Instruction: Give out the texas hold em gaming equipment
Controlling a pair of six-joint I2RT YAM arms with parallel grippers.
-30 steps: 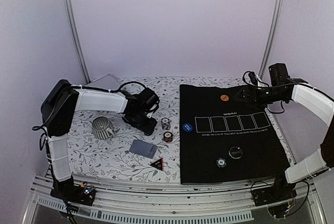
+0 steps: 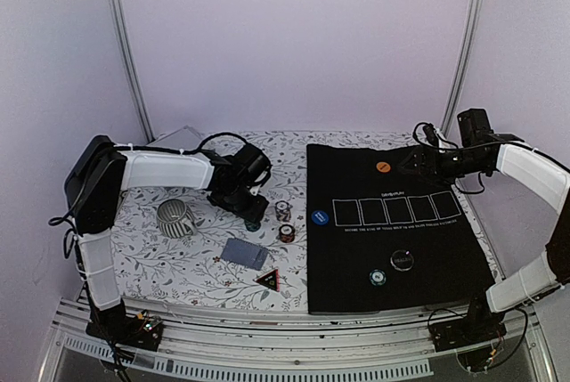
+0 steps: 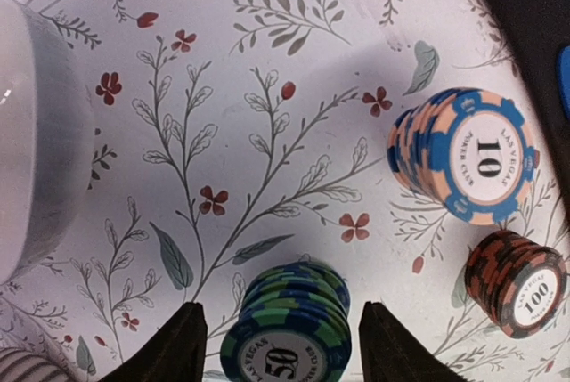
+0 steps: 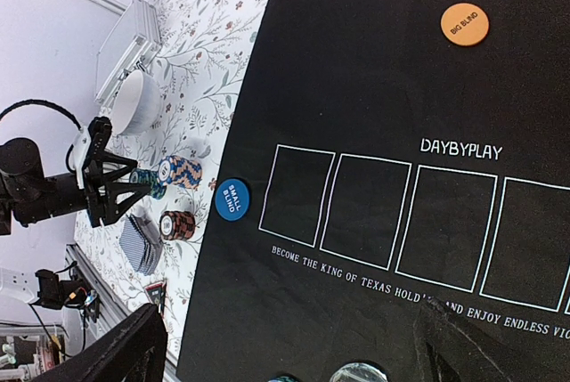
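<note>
My left gripper has its fingers either side of a green 50 chip stack [image 3: 285,337], part open, with contact unclear. To the right stand a blue 10 stack [image 3: 476,155] and a red 100 stack [image 3: 525,293]. A grey card deck [image 2: 243,253] lies nearer the front. On the black mat [image 4: 374,88] lie the blue small blind [image 4: 232,199], orange big blind [image 4: 464,24] and clear dealer button [image 2: 402,261]. My right gripper [image 2: 419,164] hangs open over the mat's back right, holding nothing.
A striped mug [image 2: 175,219] stands left, a white bowl [image 3: 27,133] behind the left gripper. A triangular marker [image 2: 268,280] lies at the front. A green chip [image 2: 378,277] sits on the mat's front. The mat's middle is clear.
My left gripper has shifted slightly up and left in the top view, showing more of the green stack. The right arm is still.
</note>
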